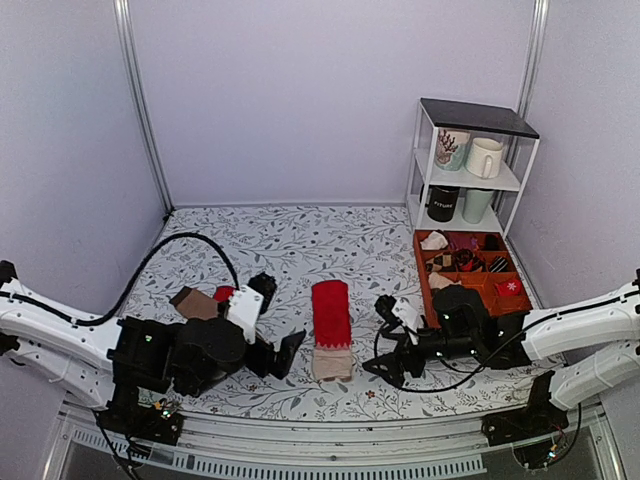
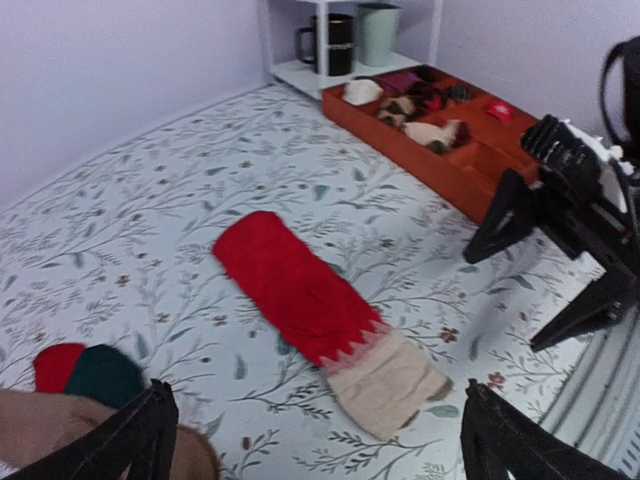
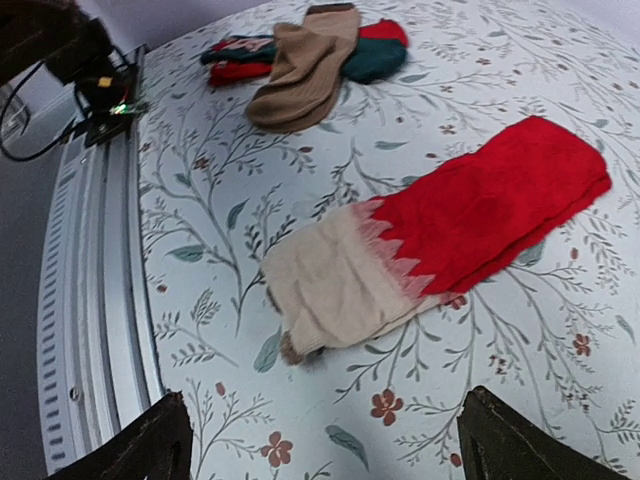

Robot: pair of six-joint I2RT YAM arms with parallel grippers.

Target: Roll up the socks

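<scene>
A red sock with a beige cuff (image 1: 331, 315) lies flat and lengthwise in the middle of the table, its cuff towards the front edge. The right wrist view shows the same sock (image 3: 480, 205) smooth, its layers stacked almost edge to edge. To the left of the cuff is my left gripper (image 1: 280, 318), fingers apart and empty. My right gripper (image 1: 378, 338) stands open on the other side, also clear of the fabric. Further left, a brown sock (image 2: 90, 425) and a red and green one (image 3: 385, 55) lie loosely together, partly covered by the left arm from above.
An orange-brown divided box (image 1: 423, 275) holding several rolled socks stands at the right, some compartments empty. Behind it rises a white shelf (image 1: 468, 178) with mugs and cups. The table's back left is bare.
</scene>
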